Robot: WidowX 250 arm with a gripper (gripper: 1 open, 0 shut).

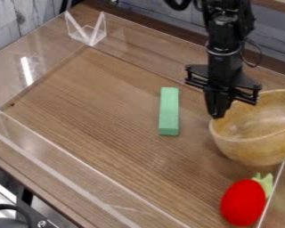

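Note:
My black gripper [216, 93] is at the upper right, its tips down at the near left rim of a tan bowl [252, 138]; whether it grips the rim cannot be told. A flat green block [169, 111] lies to the left of the bowl, apart from it. A red object with a green top [244, 202], like a toy strawberry or tomato, lies below the bowl at the lower right.
A clear angular plastic piece [85, 28] sits at the back left. The wooden surface [85, 125] is open across the left and middle. Dark cable-like shapes show at the lower left corner.

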